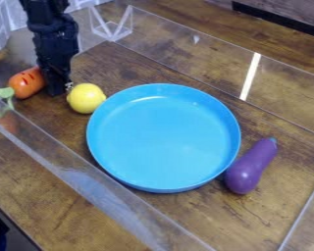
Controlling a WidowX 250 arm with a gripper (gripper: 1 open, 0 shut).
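Observation:
My dark gripper (58,80) reaches down at the upper left, its tip low between an orange carrot (26,83) with a pale green top and a yellow lemon-like fruit (86,98). The fingers are dark and small, so whether they are open or shut is unclear. A blue round plate (165,137) lies empty in the middle. A purple eggplant (253,165) lies to the right of the plate.
Clear plastic walls (121,206) border the wooden work area. Bare wood lies above the plate and to its right around the eggplant.

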